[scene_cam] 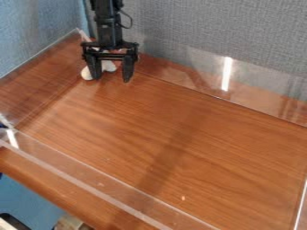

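Observation:
My black gripper (109, 68) hangs low at the back left of the wooden floor, its fingers open and spread to either side. Behind and between the fingers lies a small white object (88, 73), partly hidden by the gripper; what it is I cannot tell.
The wooden surface (180, 135) is bare across the middle and right. Transparent walls edge it, with grey textured panels (216, 31) behind. At the bottom left corner, beyond the edge, are some small dark and wooden items, too cropped to identify.

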